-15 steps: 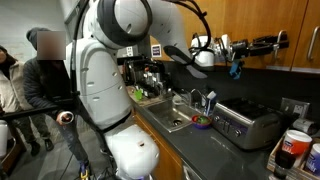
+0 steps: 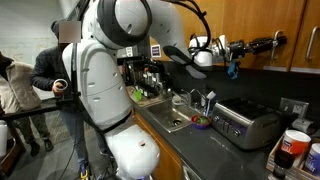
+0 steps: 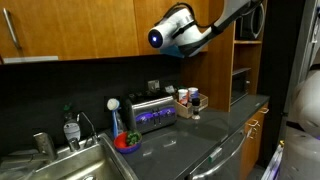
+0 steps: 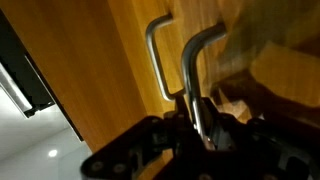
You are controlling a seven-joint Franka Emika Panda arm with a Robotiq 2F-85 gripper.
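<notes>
My gripper (image 2: 279,41) is up at the front of the wooden wall cabinets (image 2: 262,20), reached out sideways. In the wrist view the gripper is shut on a curved metal cabinet handle (image 4: 190,58), whose lower part runs down between the dark fingers. A second metal handle (image 4: 153,48) stands just left of it, free of the fingers. The wooden door (image 4: 100,60) fills much of that view. Whether a door stands ajar I cannot tell. In exterior view 2 the arm (image 3: 180,35) is raised in front of the cabinets and the gripper cannot be made out.
Below, a metal toaster (image 3: 152,112) and a box with cups (image 3: 190,101) stand on the dark counter (image 3: 180,150). A sink (image 3: 85,168) lies to the left, with a red bowl (image 2: 201,121) near it. People stand at the far left of exterior view 1.
The arm and gripper have shifted very slightly to the left along the cabinet front in exterior view 1. Things on the counter have stayed put.
</notes>
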